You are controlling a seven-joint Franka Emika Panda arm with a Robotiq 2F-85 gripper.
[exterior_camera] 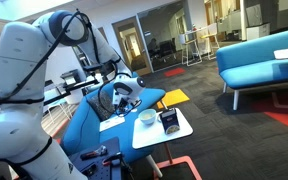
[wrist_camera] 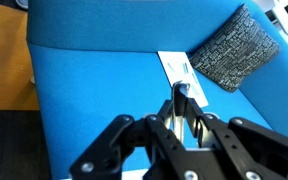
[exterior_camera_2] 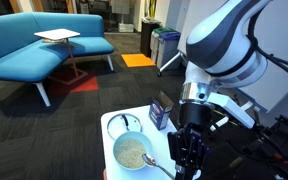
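Note:
My gripper (exterior_camera_2: 182, 168) is shut on a silver spoon (wrist_camera: 181, 100), whose shiny handle stands up between the fingers in the wrist view. In exterior view 2 the spoon's bowl end points left, over or beside the rim of a pale bowl (exterior_camera_2: 131, 151); whether it touches cannot be told. Grainy, light-coloured contents fill the bowl's inside. The same bowl (exterior_camera: 147, 116) rests on a small white table (exterior_camera: 172, 126) in exterior view 1, with the gripper (exterior_camera: 124, 106) to its left.
A dark box (exterior_camera: 169, 120) stands on the white table, close to the bowl. A clear round lid (exterior_camera_2: 124, 124) lies behind the bowl. The blue sofa (wrist_camera: 119, 75) runs beneath the gripper, with a patterned cushion (wrist_camera: 236, 48) and white paper (wrist_camera: 182, 75) on it.

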